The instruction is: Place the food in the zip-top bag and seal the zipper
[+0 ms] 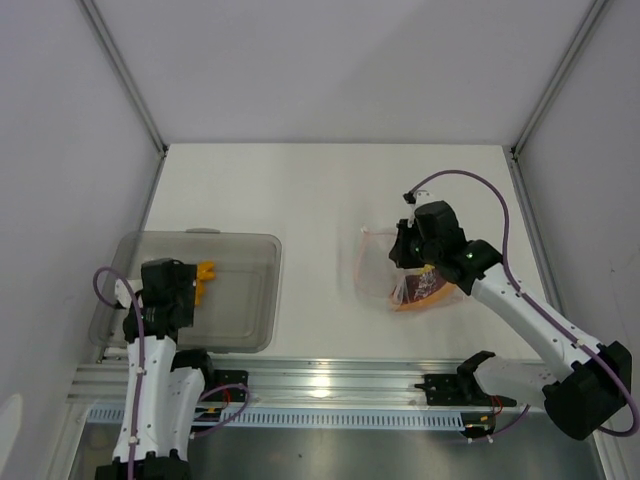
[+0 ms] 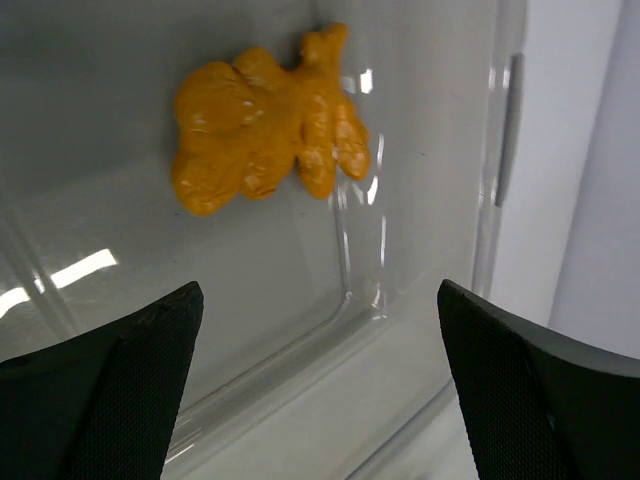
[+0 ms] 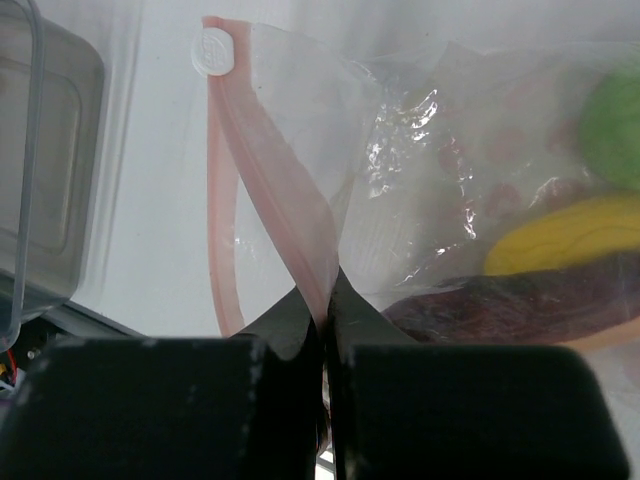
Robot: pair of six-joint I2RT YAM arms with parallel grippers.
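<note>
In the grey tray (image 1: 240,290) lies an orange, lumpy food piece resembling ginger (image 2: 265,120). Above it stands my left gripper, its fingers wide apart and nothing between them. A clear zip top bag (image 3: 410,190) with a pinkish zipper band and a white slider (image 3: 213,51) rests on the right of the table. My right gripper is shut on the edge of the bag's mouth, the pink band pinched between its fingertips. Through the plastic show a green round item (image 3: 615,130), a yellow item (image 3: 565,238) and a dark, purplish long one (image 3: 520,305).
The middle of the white table (image 1: 320,240) is clear between tray and bag. A metal rail (image 1: 320,380) runs along the front edge, and grey walls stand at both sides and the back.
</note>
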